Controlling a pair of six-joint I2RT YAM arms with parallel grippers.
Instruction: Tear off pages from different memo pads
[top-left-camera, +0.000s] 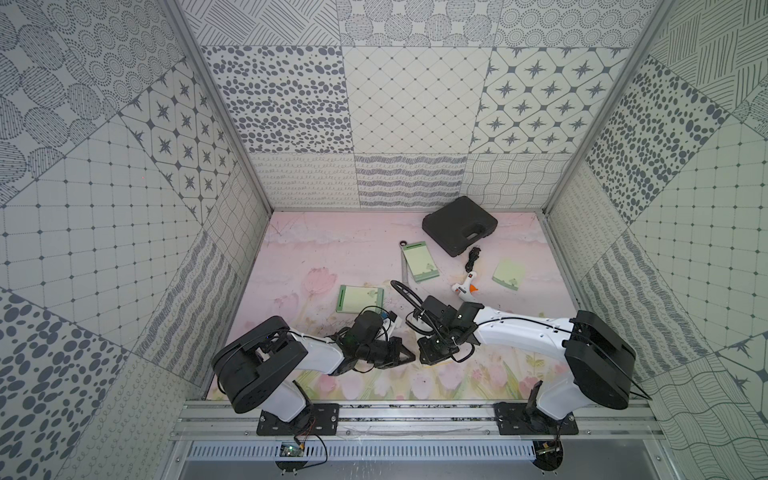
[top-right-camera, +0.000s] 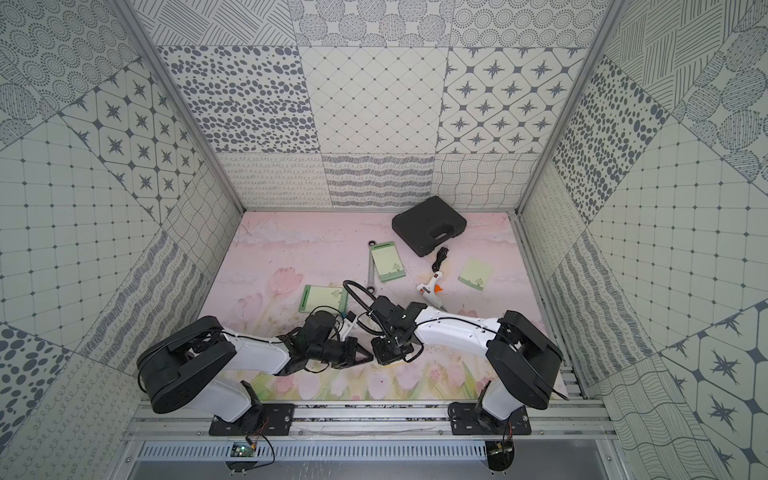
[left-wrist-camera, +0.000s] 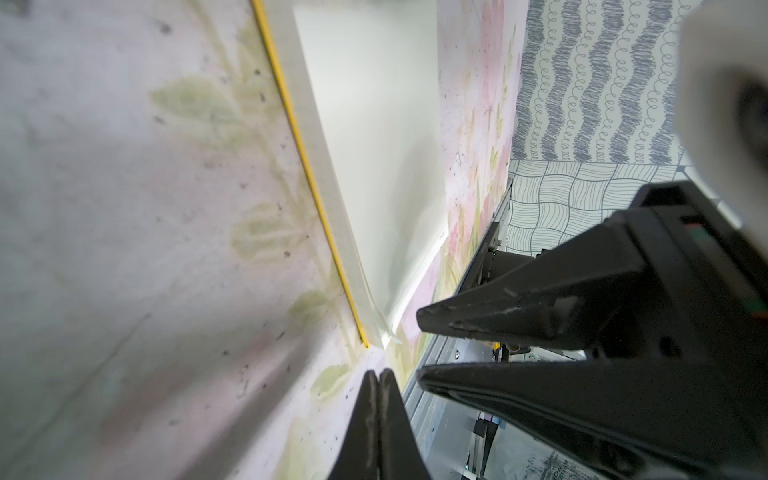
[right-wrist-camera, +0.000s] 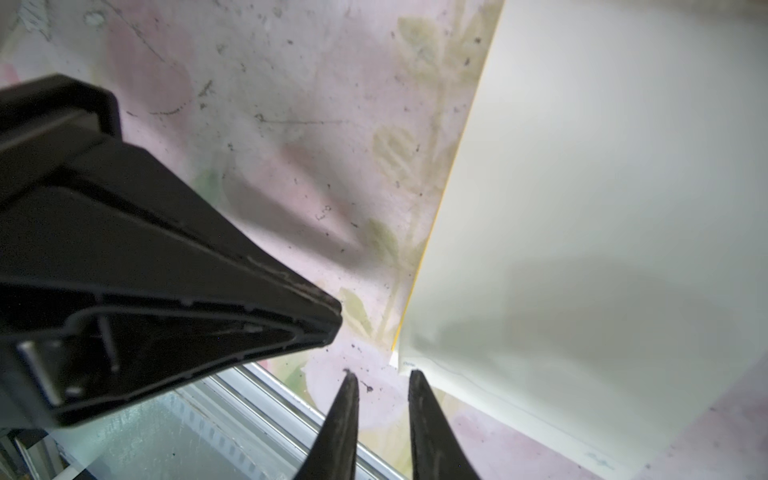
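A white memo pad (right-wrist-camera: 576, 208) with a yellow edge lies flat on the table between my arms; in the top views the arms mostly cover it. Near its corner the top sheet's edge looks slightly raised in the left wrist view. There, my left gripper has its tips together just off that corner, with nothing visible between them. My right gripper is part open at the same corner, a narrow empty gap between its fingers. Green-edged pads lie farther off: one left (top-left-camera: 360, 299), one in the middle (top-left-camera: 421, 261), one at right (top-left-camera: 509, 274).
A black case (top-left-camera: 460, 225) stands at the back. A wrench (top-left-camera: 405, 264) lies beside the middle pad. Right of it are a white and orange tool (top-left-camera: 465, 285) and a black cable (top-left-camera: 473, 258). The back left of the table is clear.
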